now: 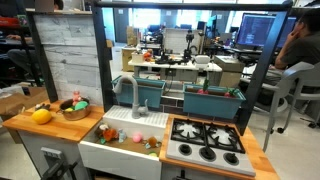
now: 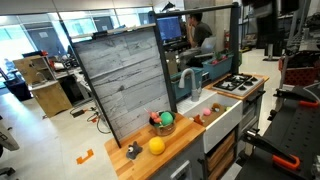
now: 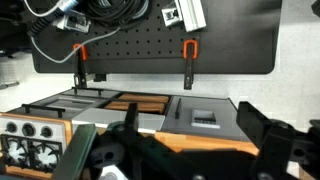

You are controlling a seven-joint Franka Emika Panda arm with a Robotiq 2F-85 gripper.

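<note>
In the wrist view my gripper stands open, its dark fingers wide apart at the bottom of the picture with nothing between them. Below it lie the grey drawer fronts of the toy kitchen and a wooden counter edge. The arm (image 2: 285,22) hangs at the upper right in exterior view 2, clear of the counter. On the counter's left part sit a yellow object (image 1: 41,117) and a copper-coloured pot (image 1: 75,110) with colourful items in it. The white sink (image 1: 110,155) holds several small colourful things. A stove (image 1: 210,144) with black grates is on the right.
A grey faucet (image 1: 135,92) rises behind the sink. Teal bins (image 1: 210,104) hang on the back rail, and dark frame posts (image 1: 262,70) stand around the counter. The counter's front right edge (image 1: 262,166) is bare.
</note>
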